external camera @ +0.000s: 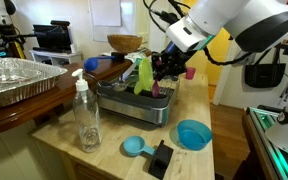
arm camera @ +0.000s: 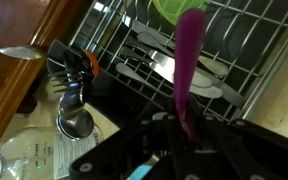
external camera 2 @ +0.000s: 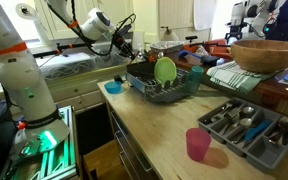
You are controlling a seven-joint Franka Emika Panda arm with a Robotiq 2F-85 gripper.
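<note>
A long purple utensil (arm camera: 188, 60) stands out from my gripper, which is shut on its lower part in the wrist view. From the side, the same magenta piece shows small beneath my gripper (external camera: 160, 72), beside the green plate (external camera: 145, 74). A dish rack (external camera: 134, 107) stands under the gripper. In the wrist view, knives (arm camera: 164, 65) and other silver cutlery lie in the wire rack behind the utensil. Silver spoons and forks in a black holder (arm camera: 74, 115) are at the rack's left end. Whether the utensil touches the rack cannot be told.
A soap bottle (external camera: 86, 115), blue cup (external camera: 134, 145), black block (external camera: 161, 160) and blue bowl (external camera: 193, 134) stand in front of the rack. A cutlery tray (external camera 2: 249, 125) and pink cup (external camera 2: 198, 144) stand farther along; the counter between is clear.
</note>
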